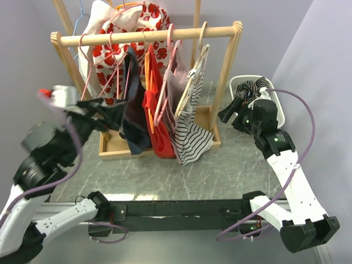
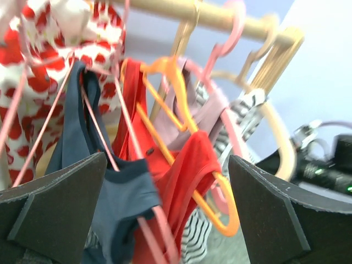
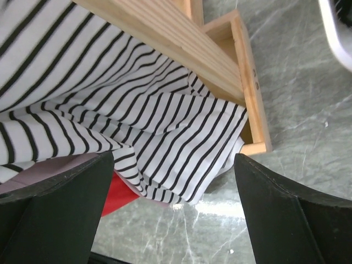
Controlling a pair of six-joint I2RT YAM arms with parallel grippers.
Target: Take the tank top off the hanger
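Several tops hang on the wooden rack [image 1: 126, 37]: a navy one [image 1: 135, 104], a red one [image 1: 159, 132], a pink one [image 1: 179, 82] and a striped one [image 1: 192, 137]; which is the tank top I cannot tell. My left gripper [image 1: 115, 115] is open before the navy and red tops, which show between its fingers in the left wrist view, along with an orange hanger [image 2: 176, 77]. My right gripper [image 1: 228, 113] stands open to the right of the striped top, which fills much of the right wrist view.
A white basket [image 1: 278, 113] with striped cloth stands at the right by the wall. A floral fabric [image 1: 154, 16] hangs behind. The rack's wooden base [image 3: 253, 110] edges the marble counter, which is clear at the front.
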